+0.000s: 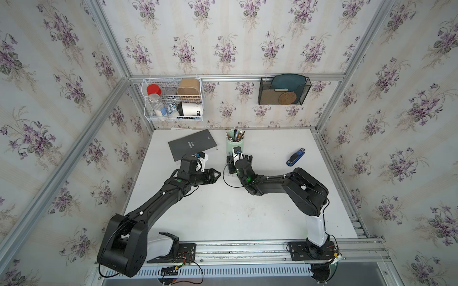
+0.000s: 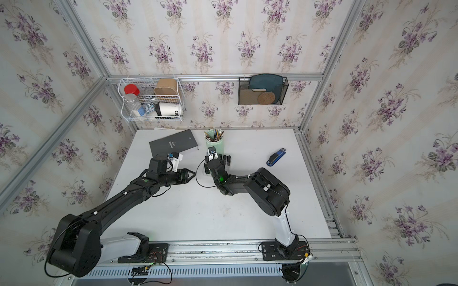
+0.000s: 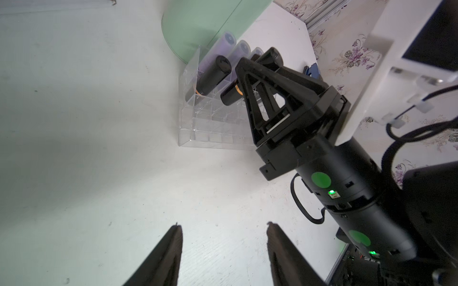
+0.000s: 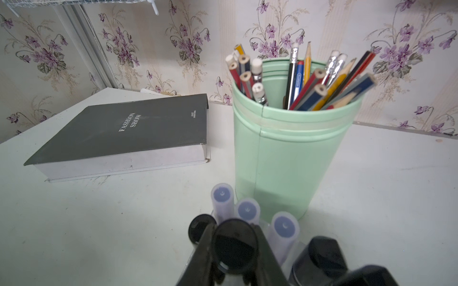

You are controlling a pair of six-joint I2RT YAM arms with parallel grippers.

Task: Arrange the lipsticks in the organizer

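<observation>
A clear acrylic organizer [image 3: 205, 133] sits in front of the green pencil cup, holding several purple tubes and black lipsticks [image 3: 213, 75] that look tilted in the left wrist view. My right gripper is over the organizer, its fingers either side of a black-capped lipstick [image 4: 233, 240]; whether it grips it is unclear. My left gripper hangs over bare table left of the organizer, open with nothing between its fingers.
Behind stands a green pencil cup [image 4: 286, 157]. A grey book [image 4: 124, 128] lies at back left, a blue stapler [image 1: 295, 156] at right. Wall baskets hang above. The front of the table is clear.
</observation>
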